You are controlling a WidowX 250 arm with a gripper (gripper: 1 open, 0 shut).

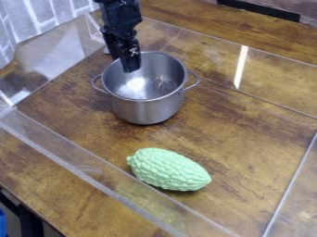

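Observation:
A steel pot (148,104) with two side handles stands upper centre on the wooden table. The black gripper (125,56) hangs above the pot's back-left rim; whether its fingers are open or shut is not clear. A pale green bumpy vegetable, like a bitter melon (169,169), lies on the table in front of the pot.
Clear plastic walls border the table (247,139) at the left, front and right. A small pale object, partly hidden, is behind the pot at its left. The right side of the table is clear.

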